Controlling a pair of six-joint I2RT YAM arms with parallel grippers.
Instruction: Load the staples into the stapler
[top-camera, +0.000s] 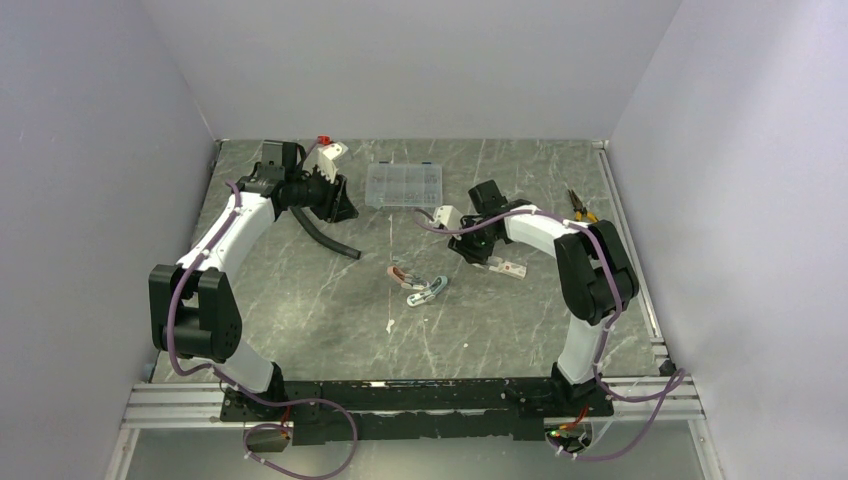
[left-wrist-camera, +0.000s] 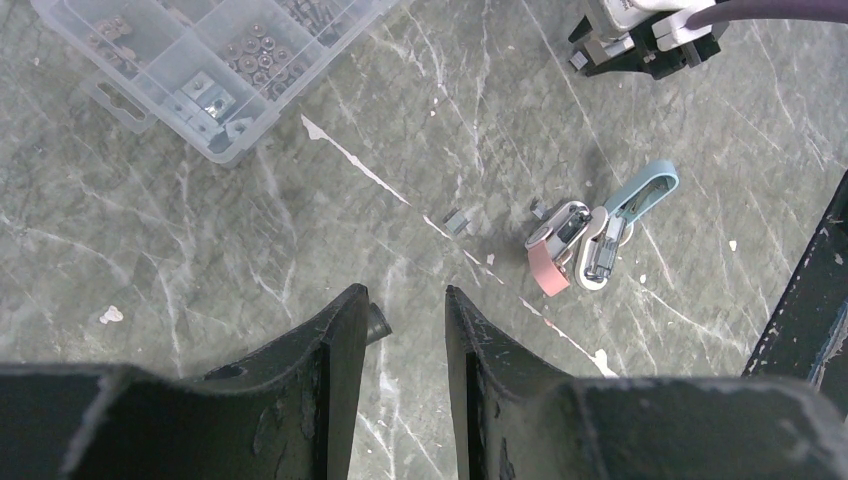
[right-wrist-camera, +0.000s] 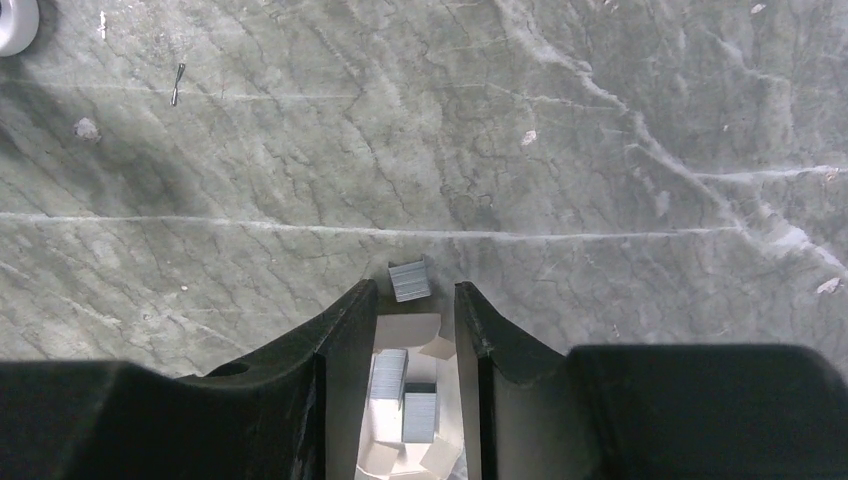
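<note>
Two small open staplers lie mid-table, a pink stapler (left-wrist-camera: 548, 264) and a blue stapler (left-wrist-camera: 643, 192). A white staple box (right-wrist-camera: 450, 400) shows in the right wrist view, with staple blocks (right-wrist-camera: 419, 417) inside it. One loose staple block (right-wrist-camera: 410, 281) rests on the table just beyond the box's end. Over that end my right gripper stands part open, its fingers to either side, with nothing seen held. Another small staple block (left-wrist-camera: 456, 221) lies near the pink stapler. My left gripper is part open and empty, away at the left of the table.
A clear compartment box (top-camera: 403, 186) with small hardware stands at the back middle. A dark tube (top-camera: 326, 238) lies below the left gripper, and pliers (top-camera: 580, 206) lie at the far right. The front of the table is mostly free.
</note>
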